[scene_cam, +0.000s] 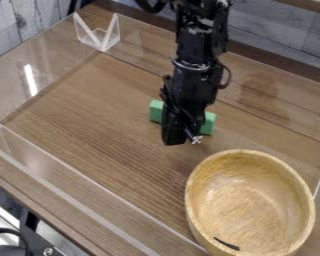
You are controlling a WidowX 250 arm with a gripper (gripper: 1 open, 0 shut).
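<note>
The black robot arm hangs from the top centre, and its gripper point(183, 134) is low over the middle of the wooden table, in front of a green object point(206, 122) that it partly hides. The gripper looks shut, with nothing visible between its fingers, though the dark tips are small to see. Whether it touches the green object cannot be told.
A large wooden bowl point(251, 170) fills the near right corner. The table point(96, 140) is bare to the left. A clear plastic piece point(99, 32) is at the back left, and a wall borders the back right.
</note>
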